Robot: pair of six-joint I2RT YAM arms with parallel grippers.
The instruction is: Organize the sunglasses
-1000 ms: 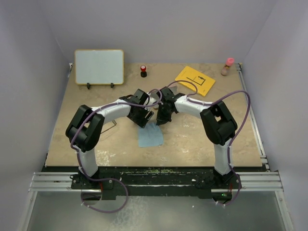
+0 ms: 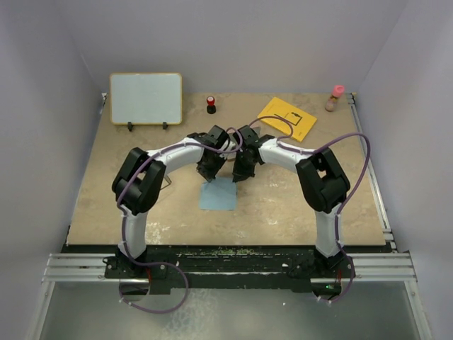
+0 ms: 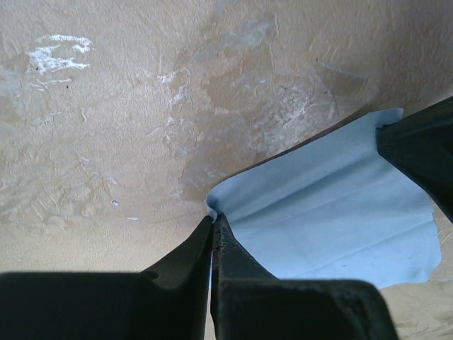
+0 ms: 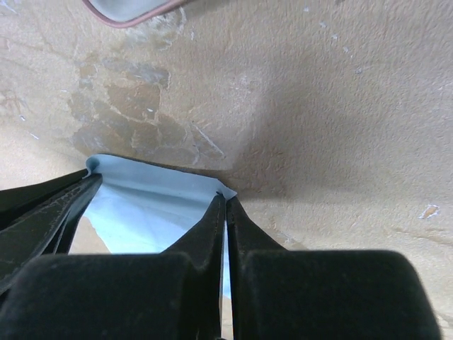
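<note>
A light blue cloth (image 2: 218, 198) lies on the worktop between the arms. My left gripper (image 2: 209, 180) is shut on its upper left corner; in the left wrist view the cloth (image 3: 318, 227) bunches at the fingertips (image 3: 221, 230). My right gripper (image 2: 235, 180) is shut on the upper right corner, and in the right wrist view a small tip of cloth sticks up at its fingertips (image 4: 235, 212). The cloth's top edge runs between the two grippers. No sunglasses can be made out clearly.
A whiteboard (image 2: 146, 99) stands at the back left. A red-capped bottle (image 2: 211, 106), a yellow board (image 2: 287, 120) and a pink-topped shaker (image 2: 333, 99) are at the back. A thin-framed item (image 2: 165, 181) lies left of the cloth, partly hidden. The front right is clear.
The cloth has moved slightly up and left in the top view and lies squarer. My left gripper has shifted a little upward and is shut on the corner; my right arm has barely moved.
</note>
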